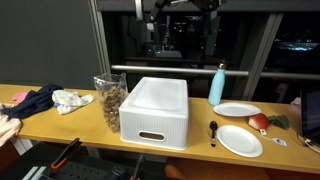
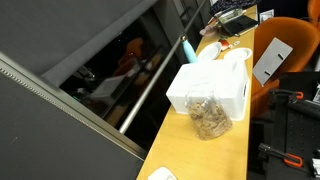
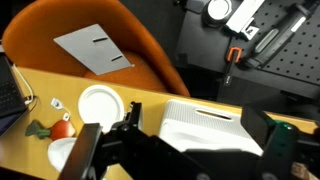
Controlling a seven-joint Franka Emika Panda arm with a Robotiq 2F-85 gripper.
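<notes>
High above the table hangs my gripper, its dark fingers wide apart and nothing visible between them in the wrist view. Below it is a white ribbed box with a flat lid, standing on the wooden table. A clear bag of brown pieces stands against the box's left side in exterior view 1. To the right are a blue bottle, two white plates and a dark spoon. A red item with green beside it lies farther right.
Dark clothes and a white cloth lie at the left. A laptop sits at the table's far end. An orange chair and a black cart stand along the front. Bare table shows around the plates.
</notes>
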